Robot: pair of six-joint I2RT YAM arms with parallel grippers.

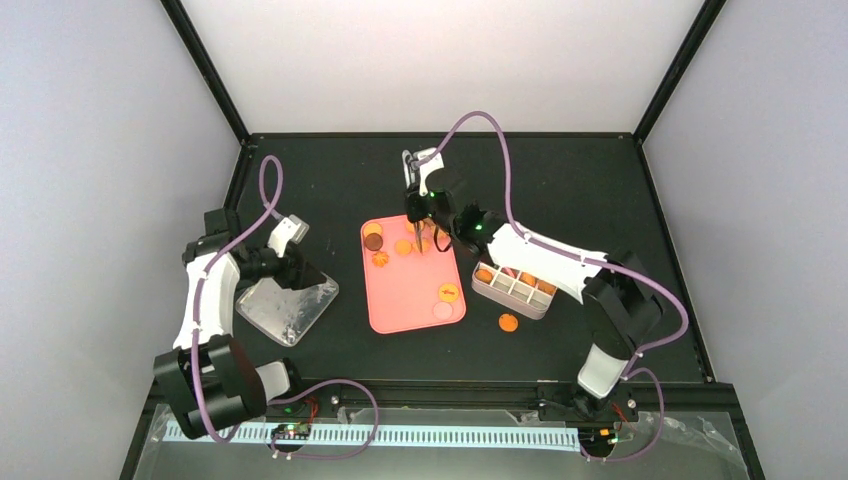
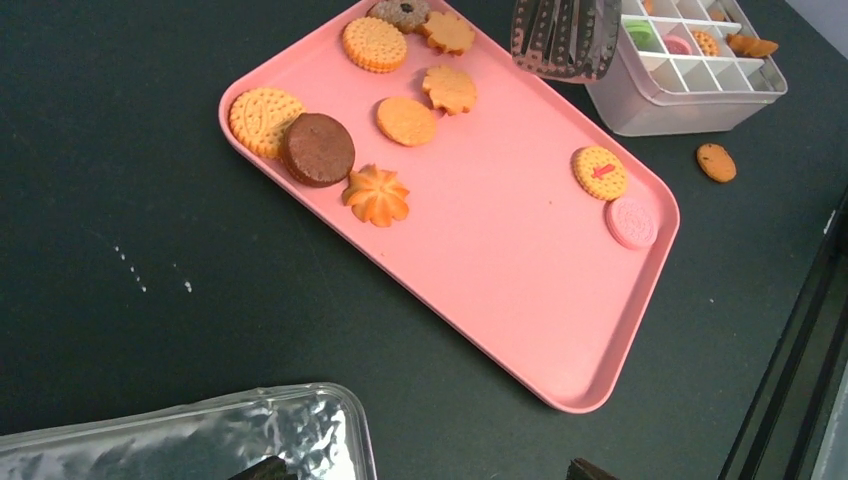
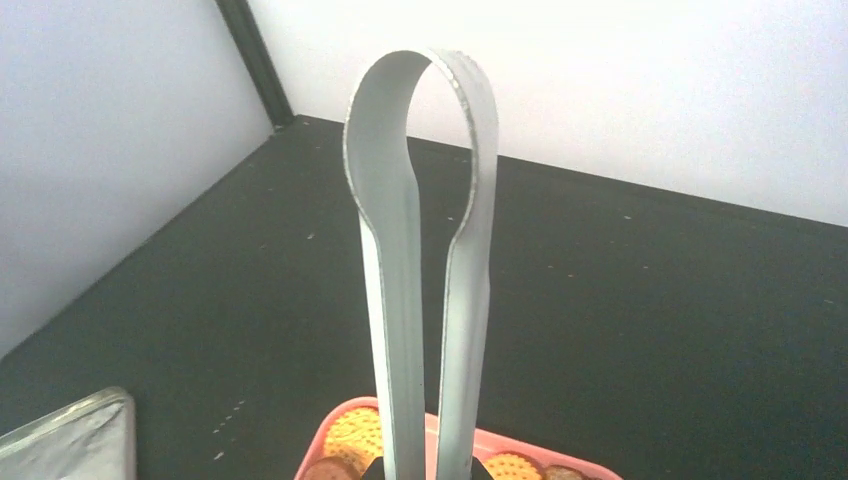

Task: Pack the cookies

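Observation:
The pink tray point(image 2: 520, 280) holds several cookies, among them a brown round one point(image 2: 318, 150), a flower-shaped one point(image 2: 376, 197) and a pink one point(image 2: 631, 222). My right gripper point(image 1: 420, 210) is shut on metal tongs, raised over the tray's back; their perforated head point(image 2: 565, 35) shows in the left wrist view. The white compartment box point(image 1: 508, 298) beside the tray has cookies in some cells. My left gripper point(image 1: 305, 272) hangs open over the silver container, its fingertips just visible at the bottom of the left wrist view.
The silver container point(image 1: 270, 310) lies left of the tray. A loose cookie point(image 1: 508, 322) is on the black table in front of the box. The table's back is clear, up to the wall.

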